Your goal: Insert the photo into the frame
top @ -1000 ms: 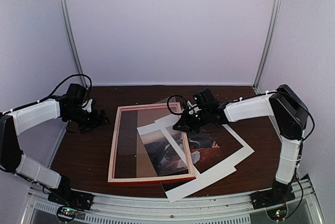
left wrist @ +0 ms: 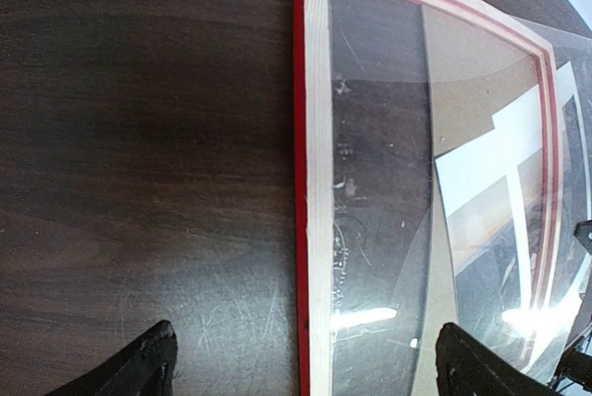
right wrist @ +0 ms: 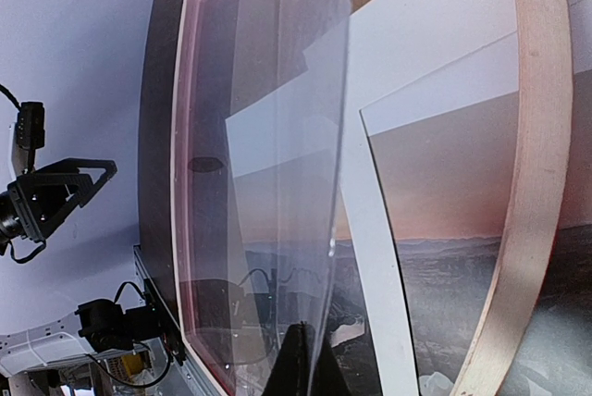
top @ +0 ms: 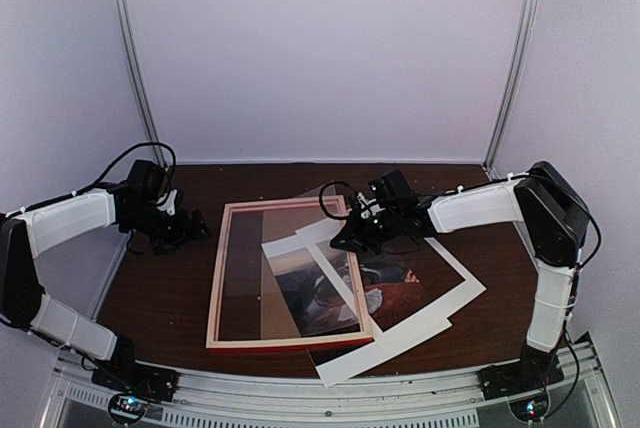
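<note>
The pale wooden frame (top: pixel 214 288) with red outer sides lies in the middle of the table. Photos with white borders (top: pixel 400 343) overlap beneath and beyond its right side, partly visible through the opening. A clear sheet (right wrist: pixel 277 137) rises over the frame in the right wrist view, bent, its edge running down to my right gripper. That gripper is shut, with the sheet's thin edge between its fingertips, above the frame's right side. Left of the frame, my left gripper stands open and empty; the frame's left bar (left wrist: pixel 318 183) shows beyond its fingers.
A brown board (top: pixel 276 303) shows inside the frame opening, partly under a photo. Bare dark table (top: pixel 165 298) lies to the left. At the front runs the metal rail (top: pixel 330 393); pale walls enclose the other sides.
</note>
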